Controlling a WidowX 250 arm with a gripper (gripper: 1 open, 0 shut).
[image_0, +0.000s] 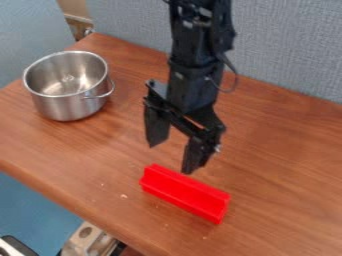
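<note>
My black gripper (179, 141) hangs in the middle of the camera view, open, its two fingers spread with nothing between them. It is just above and behind a red bar (186, 194), which lies diagonally on the wooden table (281, 190) in the lower middle. The fingers appear to be apart from the bar.
A steel pot (67, 100) sits at the left edge of the table. The right side of the table is bare, and a grey wall (294, 50) stands behind it. A blue surface lies beyond the table's lower left edge.
</note>
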